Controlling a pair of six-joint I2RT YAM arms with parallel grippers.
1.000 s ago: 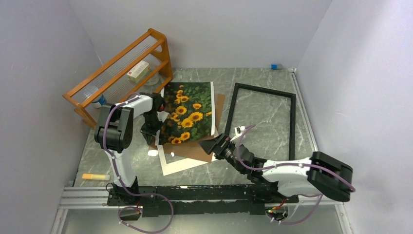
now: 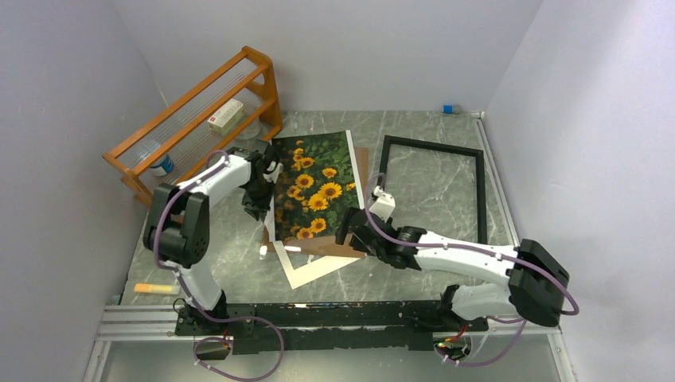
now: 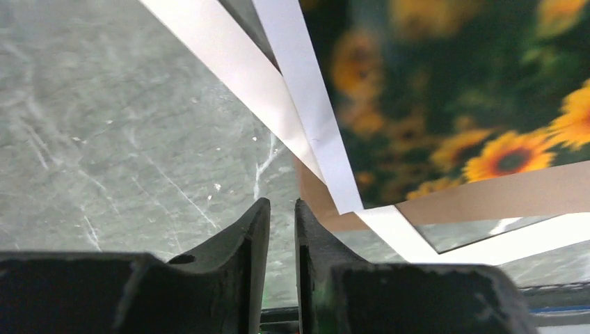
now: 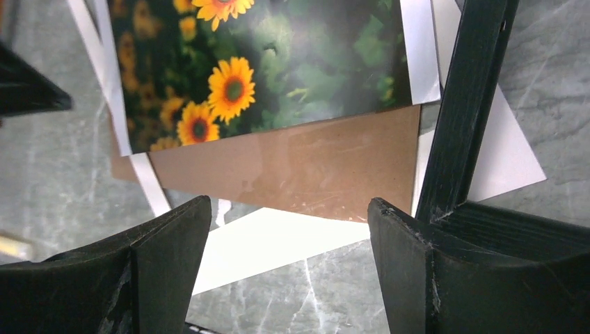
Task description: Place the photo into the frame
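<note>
The sunflower photo [image 2: 322, 187], with white side borders, lies flat on a brown board [image 2: 344, 248]. Beneath these, a white mat [image 2: 314, 274] sticks out at the front. To their right lies the empty black frame [image 2: 481, 191], its front part hidden by my right arm. My left gripper is over the table just left of the photo's front left corner, with a narrow gap between its fingers and nothing in it. Over the board's front right corner, my right gripper stands wide open and empty, close to the frame's left bar [image 4: 459, 132].
A wooden rack [image 2: 191, 119] holding a small box [image 2: 227, 116] stands at the back left. An orange-yellow marker [image 2: 157, 289] lies at the front left. Bare marble table [image 2: 434, 183] shows inside the frame. Walls enclose the back and sides.
The photo, board and mat shifted right over the last second. Since then my left gripper has moved slightly right.
</note>
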